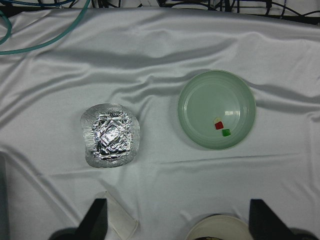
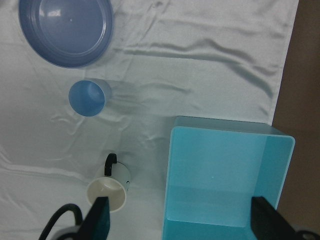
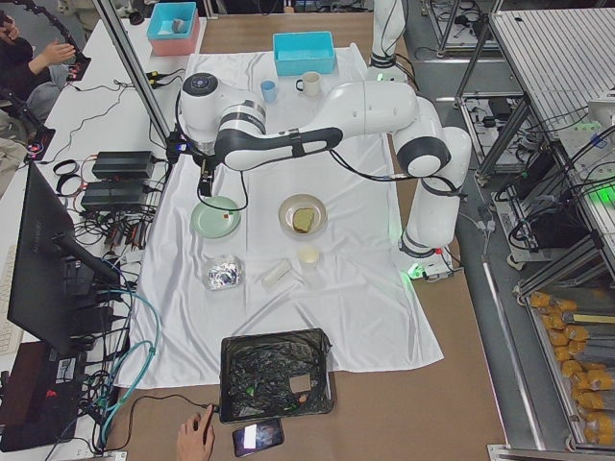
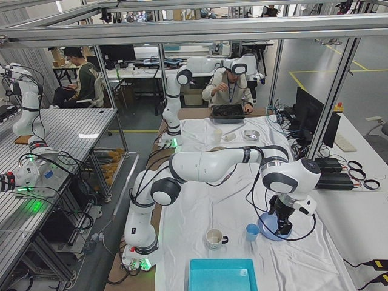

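Both grippers hang over the white cloth, open and empty. Under the left gripper lie a green plate (image 1: 210,105) with small coloured blocks, a foil item (image 1: 111,135), a white packet (image 1: 119,215) and part of a pale dish (image 1: 215,230). The right gripper is above a blue plate (image 2: 65,25), a blue cup (image 2: 89,98), a white mug (image 2: 107,192) with black handle and a turquoise bin (image 2: 215,170).
A black lined tray (image 3: 275,375) stands at the front edge of the cloth, with a hand and phone beside it. A beige plate (image 3: 303,214) with food sits mid-cloth. Monitor, boxes and cables crowd one side.
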